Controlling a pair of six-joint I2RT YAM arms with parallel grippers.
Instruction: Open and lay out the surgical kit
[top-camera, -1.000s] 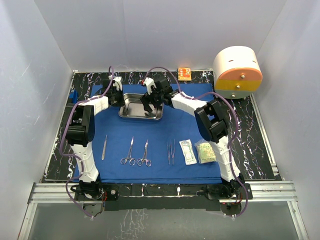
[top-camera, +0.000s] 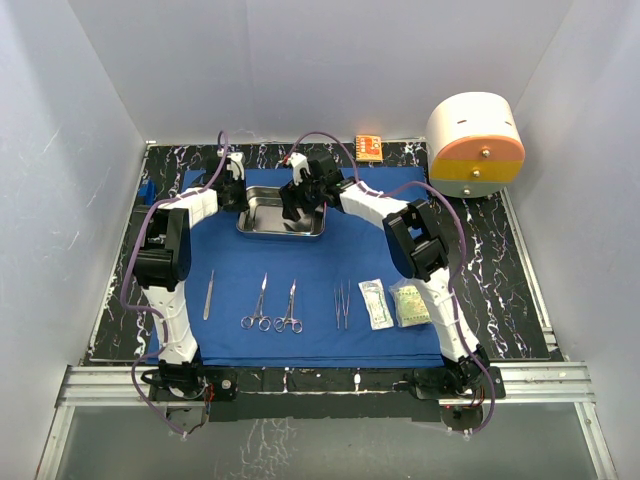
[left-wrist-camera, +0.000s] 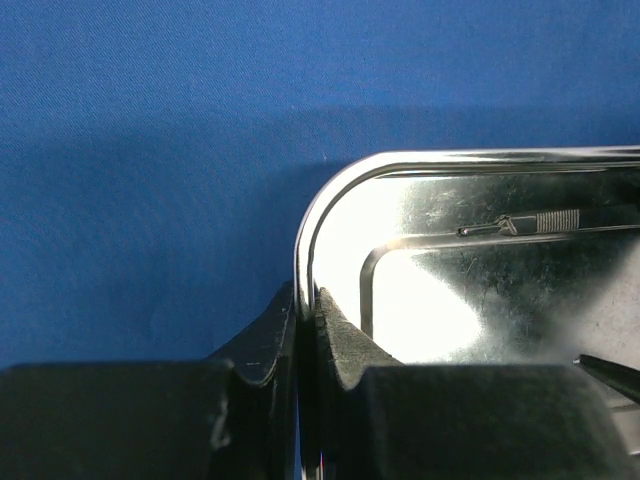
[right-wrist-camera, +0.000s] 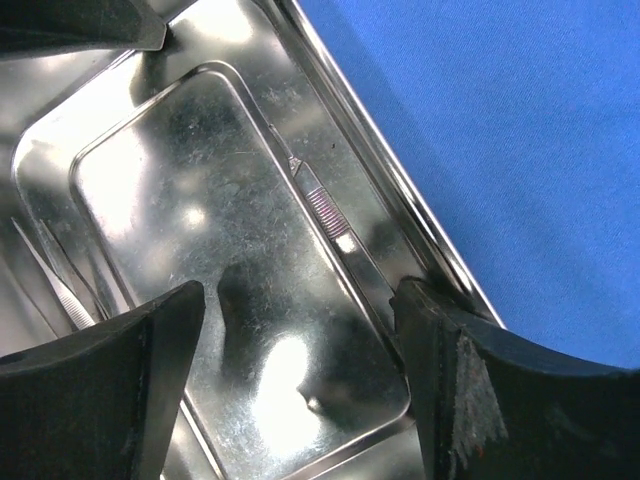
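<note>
A steel tray sits on the blue drape, with my left gripper shut on its left rim. In the right wrist view a slim metal instrument with a ridged grip lies along the tray's inner side, and slender pointed instruments lie opposite. My right gripper is part open inside the tray, its fingers apart over the tray floor.
Laid out along the front of the drape are a scalpel handle, two scissor-like instruments, tweezers, a white packet and a gauze pack. A rounded drawer box stands back right.
My right arm has shifted slightly over the tray. My left arm and the laid-out items look unchanged.
</note>
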